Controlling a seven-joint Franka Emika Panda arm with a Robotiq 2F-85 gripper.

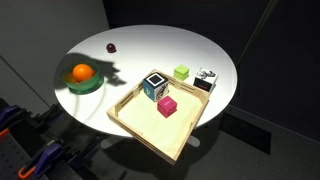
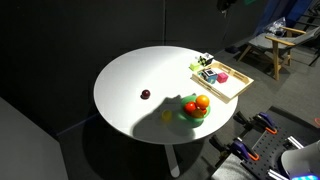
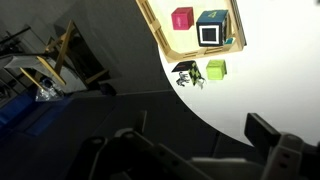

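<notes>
A wooden tray holds a dark blue patterned cube and a smaller pink cube. Behind the tray on the white round table sits a lime-green cube, with a black-and-white patterned box by the tray's far corner. In the wrist view my gripper is open, its dark fingers set wide apart with nothing between them. It hangs above the table's edge, with the green cube and the patterned box ahead of its fingertips.
A green bowl with orange and red round fruit stands at the table's near side. A yellow item lies beside it. Farther off is a small dark red round object. Much of the white tabletop is bare.
</notes>
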